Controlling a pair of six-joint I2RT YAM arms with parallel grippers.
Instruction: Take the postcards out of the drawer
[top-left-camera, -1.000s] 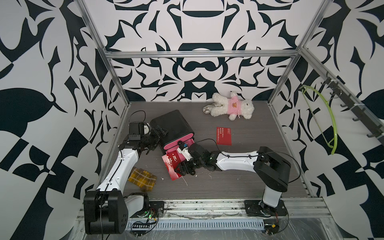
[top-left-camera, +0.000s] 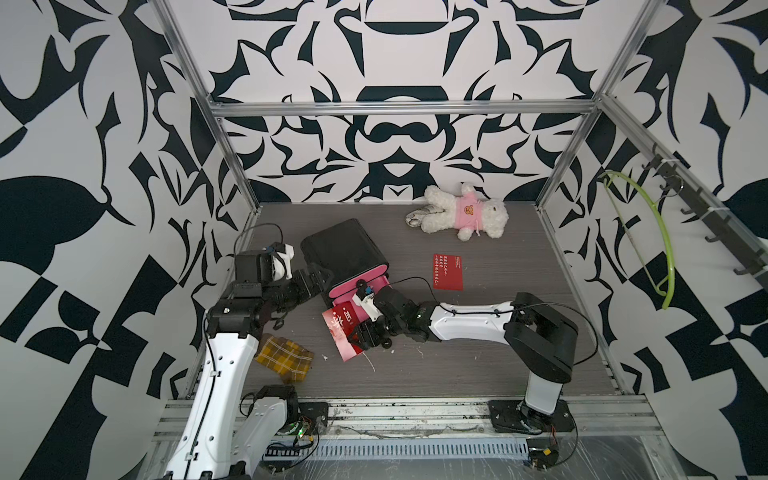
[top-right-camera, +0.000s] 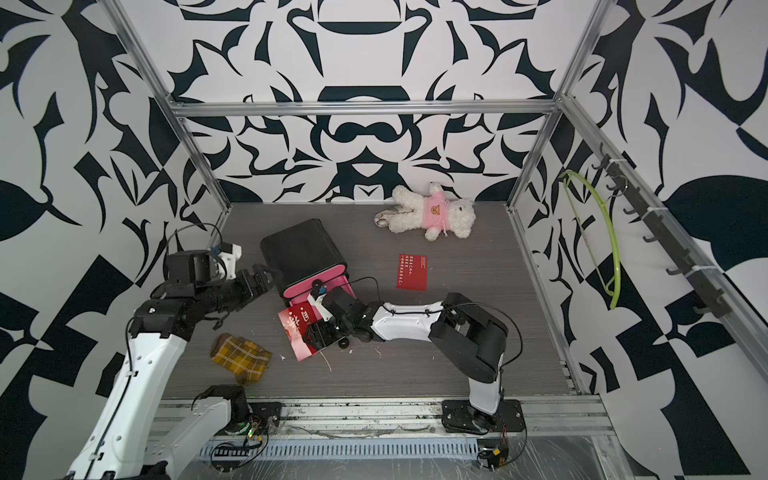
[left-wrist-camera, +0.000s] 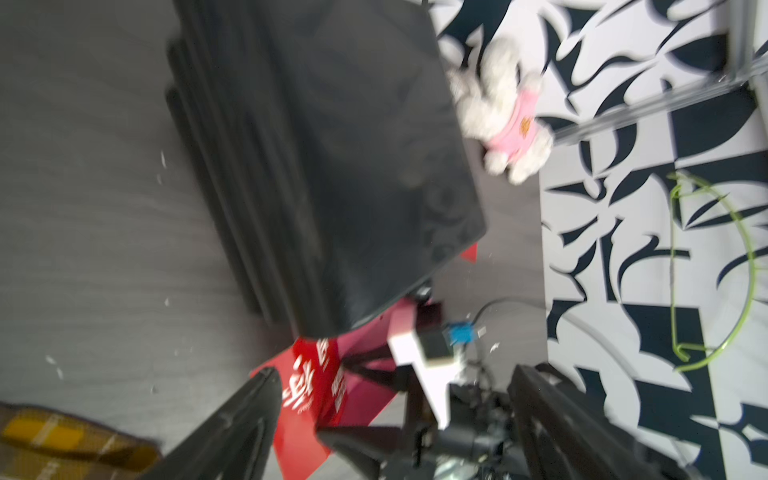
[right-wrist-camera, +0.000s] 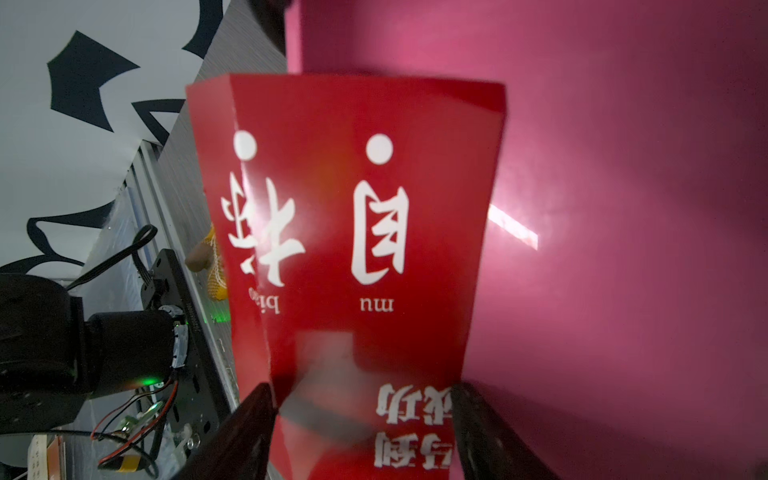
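A black cabinet (top-left-camera: 344, 248) stands left of centre, its pink drawer (right-wrist-camera: 624, 240) pulled out at the front. One red postcard (right-wrist-camera: 424, 224) with white characters leans out over the drawer's edge; the top left view shows its pale pink lower part (top-left-camera: 340, 340) beyond the front. Over this card is my right gripper, open, its fingers to either side of the card's near part in the right wrist view. Another red postcard (top-left-camera: 448, 273) lies flat on the table, right of the cabinet. My left gripper (top-left-camera: 320, 281) is open beside the cabinet's left side, empty.
A yellow plaid cloth (top-left-camera: 285, 358) lies on the table at front left. A white plush toy (top-left-camera: 468, 213) in pink rests at the back. A green hanger (top-left-camera: 664, 232) hangs on the right wall. The table's right side is largely clear.
My left arm has swung and its gripper has shifted left, away from the cabinet. The right gripper has barely moved; the card beneath it has shifted slightly.
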